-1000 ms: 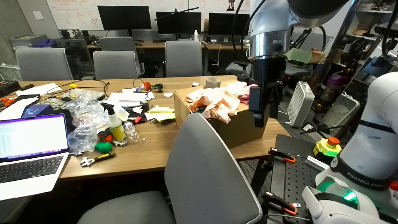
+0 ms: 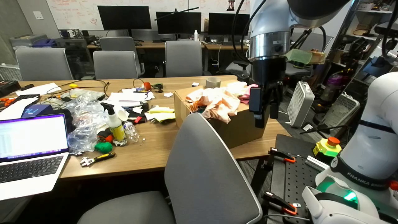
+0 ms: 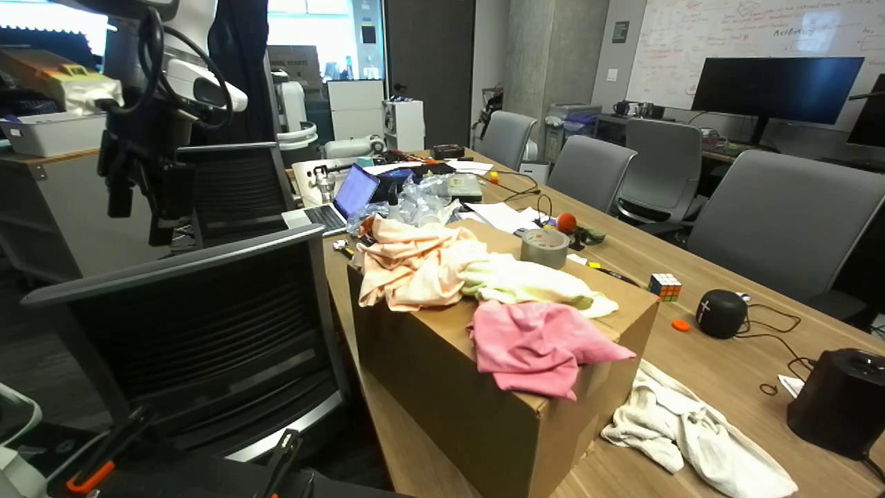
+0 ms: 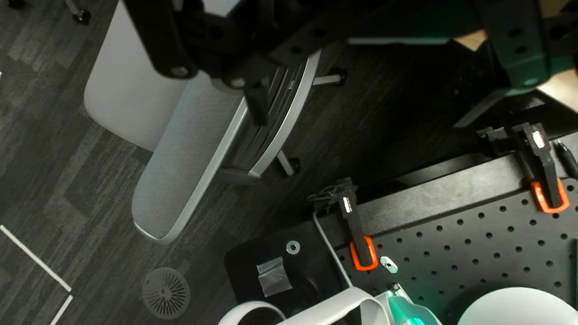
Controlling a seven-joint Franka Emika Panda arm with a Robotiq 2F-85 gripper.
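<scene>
My gripper [image 2: 266, 117] hangs high on the robot side of the cardboard box, pointing down. In the wrist view the gripper has its fingers wide apart, with only dark floor and chair parts showing between them. On top of the cardboard box [image 3: 448, 398] lie a peach cloth [image 3: 419, 265], a pale yellow-green cloth [image 3: 531, 282] and a pink cloth [image 3: 543, 344] draped over its edge. A roll of grey tape [image 3: 545, 246] stands behind them. On the table by the box is a white cloth [image 3: 701, 431]. The gripper touches none of these in the exterior views.
A grey office chair [image 2: 209, 168] stands close in front of the table. Clutter with a spray bottle [image 2: 116, 125], plastic wrap [image 2: 87, 115] and a laptop [image 2: 31, 149] fills the left. Clamps [image 4: 357, 233] sit on the robot's mount. A Rubik's cube [image 3: 664, 287] lies beyond the box.
</scene>
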